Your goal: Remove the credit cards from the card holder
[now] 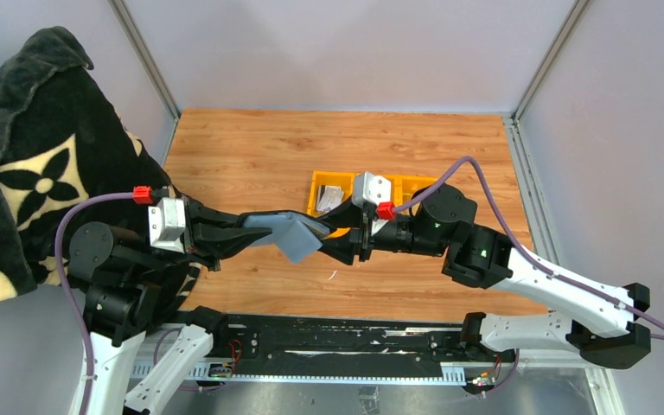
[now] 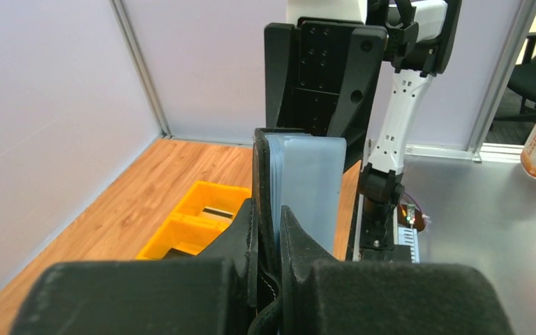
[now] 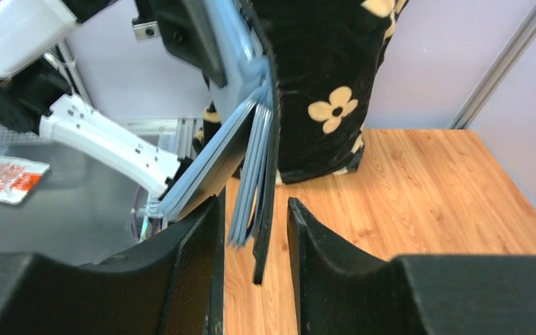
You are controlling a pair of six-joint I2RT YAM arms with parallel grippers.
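Note:
Held up above the table is the card holder [image 2: 306, 188], a dark cover with bluish clear sleeves. My left gripper [image 1: 244, 228] is shut on its left end. The right gripper [image 1: 324, 237] is at the other end, its fingers apart. In the right wrist view the free end of the black cover [image 3: 266, 216] hangs between those fingers, with clear space on its right. One sleeve [image 3: 206, 164] splays away from the stack towards the left finger [image 3: 194, 262]; whether it touches is unclear. I cannot make out separate cards inside the sleeves.
A yellow divided tray [image 1: 313, 192] stands behind the grippers, with pale flat items [image 1: 330, 198] in its left compartment. A dark patterned cushion [image 1: 47, 173] fills the left side. The wooden table [image 1: 251, 147] is bare around the tray.

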